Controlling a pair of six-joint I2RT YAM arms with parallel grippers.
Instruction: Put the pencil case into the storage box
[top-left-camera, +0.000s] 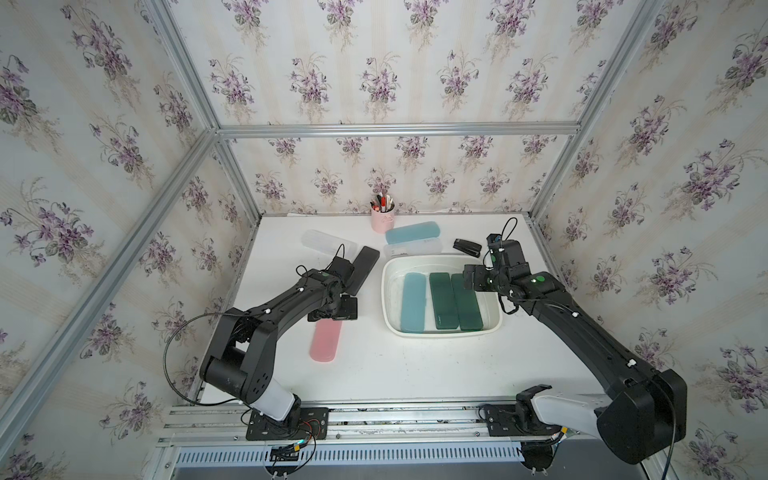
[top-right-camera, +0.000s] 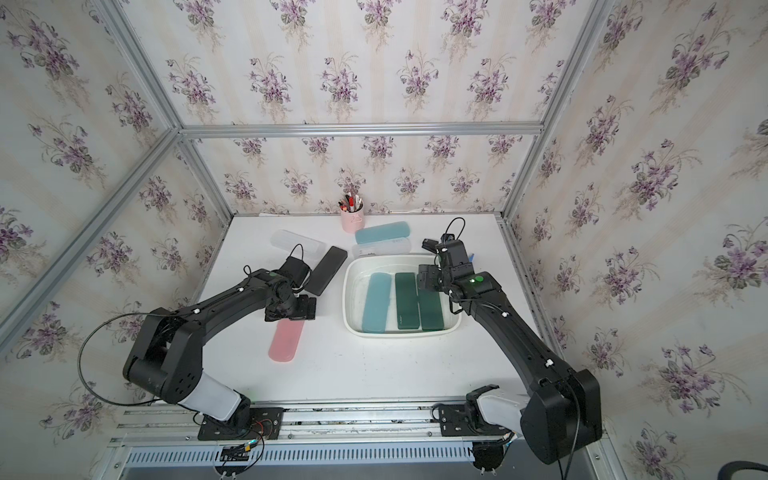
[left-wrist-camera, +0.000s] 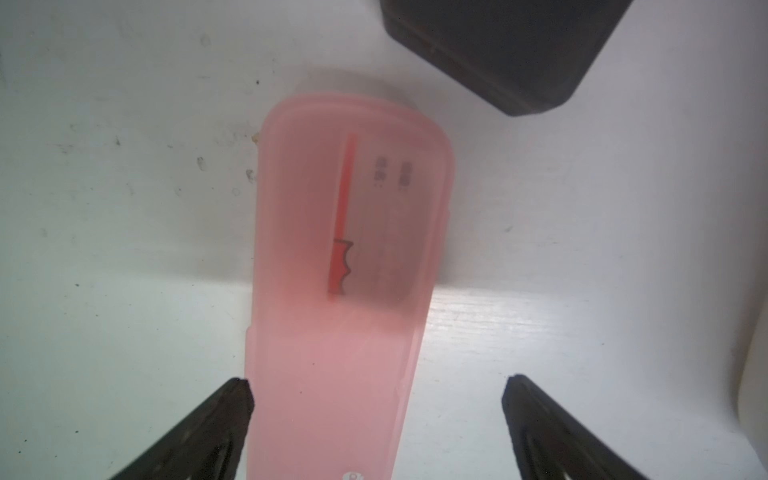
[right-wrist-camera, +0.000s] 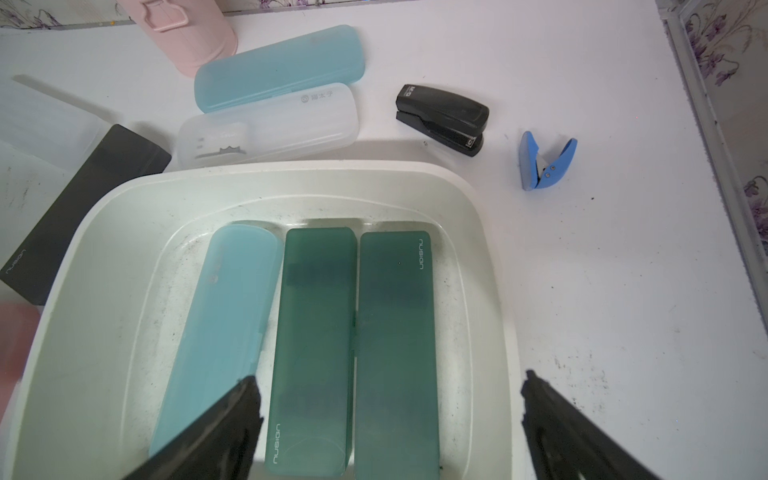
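A pink translucent pencil case lies flat on the white table. My left gripper hangs over it with open fingers, one finger to each side in the left wrist view and none visibly touching it. The white storage box stands in the table's middle. Inside are a light blue case and two dark green cases, one beside the other. Above the box's right side my right gripper is open and empty.
A black case lies between the pink case and the box. Behind are clear cases, one of them by the box, a blue case, a pink pen cup, a stapler and a blue clip. The front table is clear.
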